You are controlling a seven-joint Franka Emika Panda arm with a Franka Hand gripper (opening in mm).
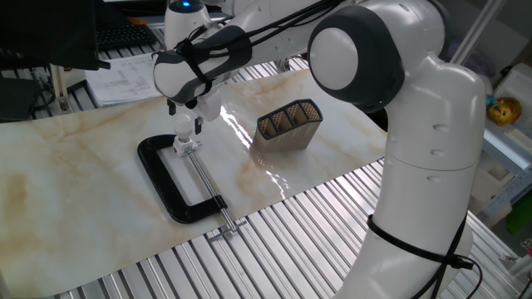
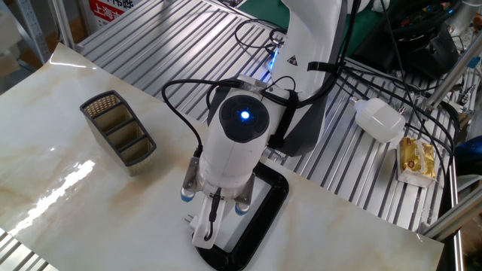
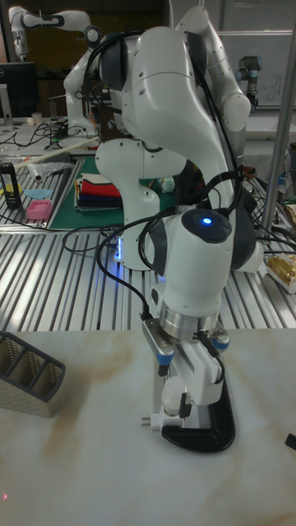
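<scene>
My gripper (image 1: 185, 119) points down at the far end of the black C-clamp (image 1: 162, 178), which lies flat on the marbled sheet. In exterior view 3 the white gripper housing hides part of the clamp (image 3: 205, 443). Right under my gripper, on or against the clamp's end, is a small white plug (image 3: 162, 422) with two prongs pointing left. Its prongs also show beside the clamp in exterior view 2. Whether the fingers touch or hold the plug is hidden, and their spacing is unclear.
A brown mesh organizer (image 1: 288, 126) with several compartments stands upright to one side of the clamp. Bare marbled sheet (image 1: 75, 191) lies on the other side. The slatted metal table (image 1: 274, 257) borders the sheet. A white bulb (image 2: 379, 120) and a gold box (image 2: 416, 162) lie on the slats.
</scene>
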